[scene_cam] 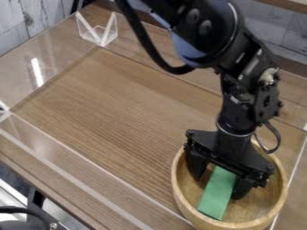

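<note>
A round tan wooden bowl (pixel 188 203) sits at the bottom right of the table, with a green rectangular object (pixel 217 194) lying inside it. My black gripper (pixel 225 171) is lowered into the bowl, open, over the upper end of the green object, which it partly hides. Whether the fingertips touch the object is unclear.
The wooden tabletop (pixel 108 117) is clear to the left and behind the bowl. A clear V-shaped holder (pixel 99 31) stands at the far back left, near a grey panelled wall. Dark cables show at the bottom left corner.
</note>
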